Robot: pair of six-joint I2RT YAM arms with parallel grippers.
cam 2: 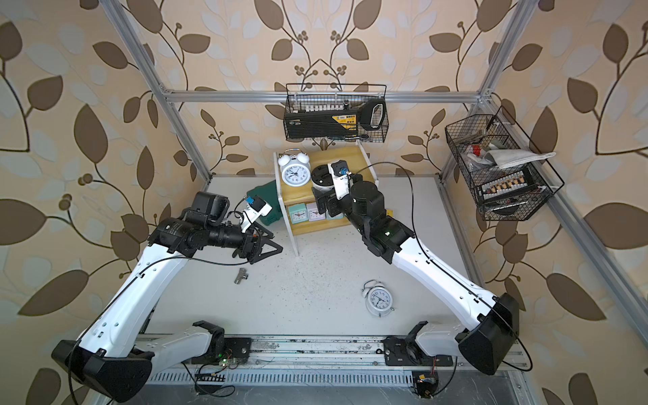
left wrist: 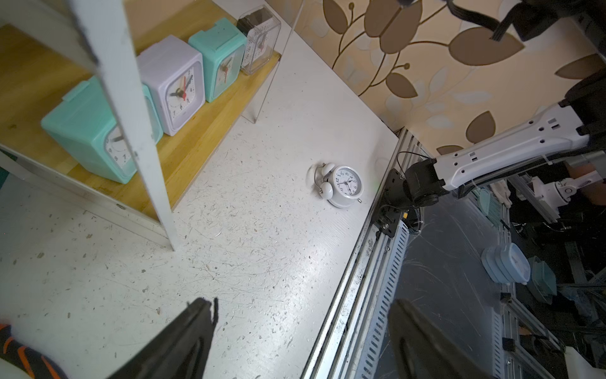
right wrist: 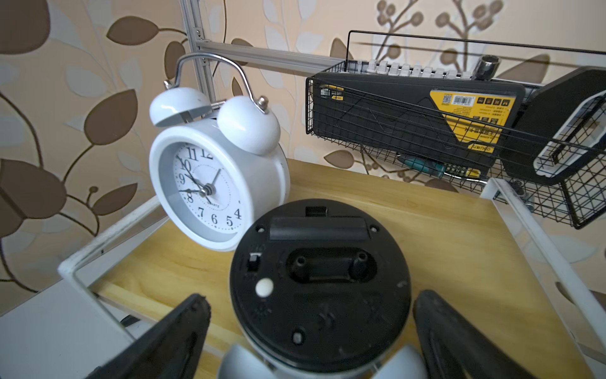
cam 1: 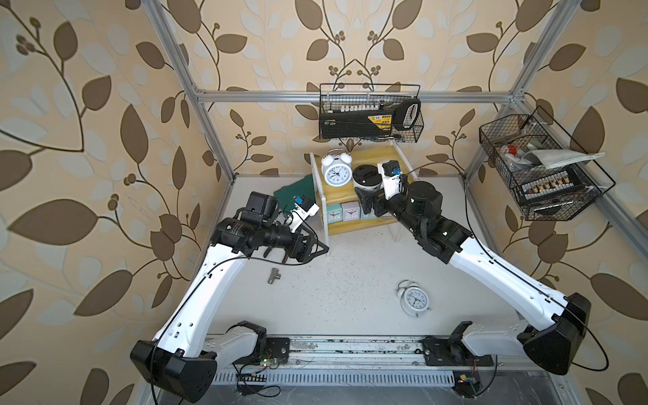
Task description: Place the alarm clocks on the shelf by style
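A white twin-bell clock [right wrist: 214,177] stands on the shelf's top board [right wrist: 454,227]. Beside it a second bell clock lies face down, black back [right wrist: 320,265] up; my open right gripper is around it, fingers either side. Square mint and lilac clocks [left wrist: 173,85] and a clear one [left wrist: 257,41] line the lower board [left wrist: 195,151]. Another white bell clock [left wrist: 341,186] lies face up on the table, right front. My left gripper hangs left of the shelf with nothing between its fingers, part open.
Wire baskets [cam 1: 370,111] [cam 1: 546,162] hang at the back and right. A green cloth [cam 1: 293,189] and a small metal piece [cam 1: 274,275] lie at left. The middle front of the table [cam 1: 337,290] is clear.
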